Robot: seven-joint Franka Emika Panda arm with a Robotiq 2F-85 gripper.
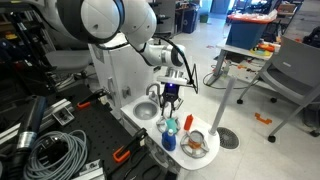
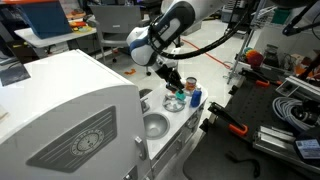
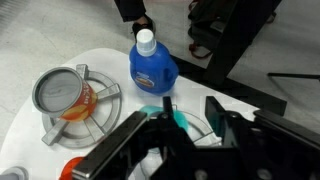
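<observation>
A teal cup (image 1: 171,124) sits low at a metal burner ring (image 1: 161,126) on the white counter, just below my gripper (image 1: 172,108). In exterior view 2 the teal cup (image 2: 180,96) shows beneath the fingertips. The wrist view has dark fingers (image 3: 207,110) spread apart at the bottom, with the teal cup (image 3: 180,119) partly hidden behind them. My gripper is partly open; whether a finger touches the cup cannot be made out.
A blue bottle (image 3: 152,62) with a white cap stands close to the cup. An orange-labelled can (image 3: 65,93) sits on the other burner ring (image 3: 103,93). A red bottle (image 1: 188,122) stands behind. The sink basin (image 1: 146,110) is empty.
</observation>
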